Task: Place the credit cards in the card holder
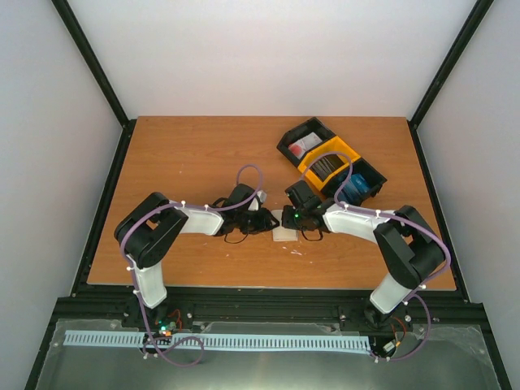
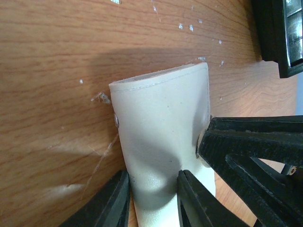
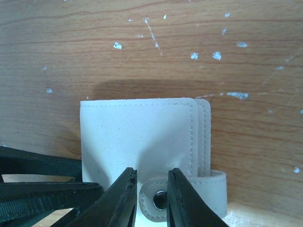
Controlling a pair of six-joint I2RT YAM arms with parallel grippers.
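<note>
The white card holder point(image 1: 284, 234) lies on the table between my two grippers, largely covered by them from above. In the left wrist view, my left gripper is shut on the card holder point(image 2: 156, 113), one finger on either side of it. My right gripper stands part open over the holder's strap, with its round dark snap point(image 3: 160, 200) visible between the fingers. From the right wrist view, the strap appears folded across the holder's front point(image 3: 137, 127). Credit cards cannot be made out for certain in any view.
A three-part bin stands at the back right: a black compartment point(image 1: 286, 141) with white and red items, a yellow one point(image 1: 345, 149) with dark flat items, and a black one point(image 1: 376, 175) with something blue. The table's left side is clear.
</note>
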